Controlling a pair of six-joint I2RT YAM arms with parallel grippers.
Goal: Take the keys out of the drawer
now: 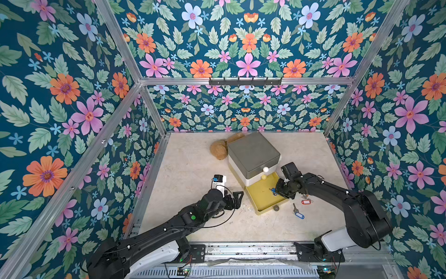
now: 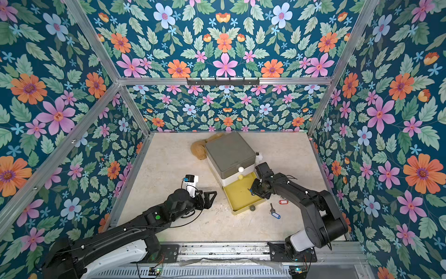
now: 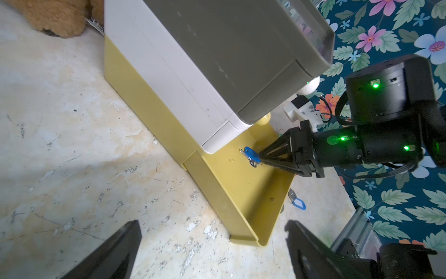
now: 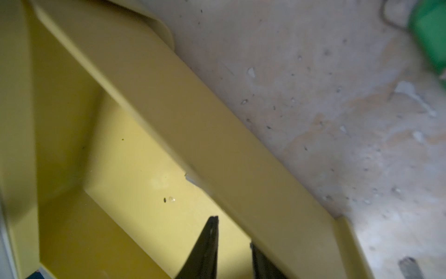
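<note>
A key with a blue tag [image 3: 251, 154] lies on the floor of the pulled-out yellow drawer [image 3: 213, 193]; the top left view shows only a bit of the blue tag [image 1: 273, 191]. My right gripper reaches into the drawer over its right side, fingertips right by the tag. Contact cannot be told. In the right wrist view a gap shows between its fingers, with yellow drawer floor behind and no key visible there. Left of the drawer, my left gripper [image 1: 239, 199] is open and empty, its fingers [image 3: 113, 251] wide apart.
The box [image 1: 254, 153] with a grey top stands behind the drawer, a brown plush toy [image 1: 218, 149] beside it. Right of the drawer lie keys with a blue tag [image 1: 299, 215], a red tag [image 1: 306, 201] and a green tag [image 4: 432, 37]. The table's left is clear.
</note>
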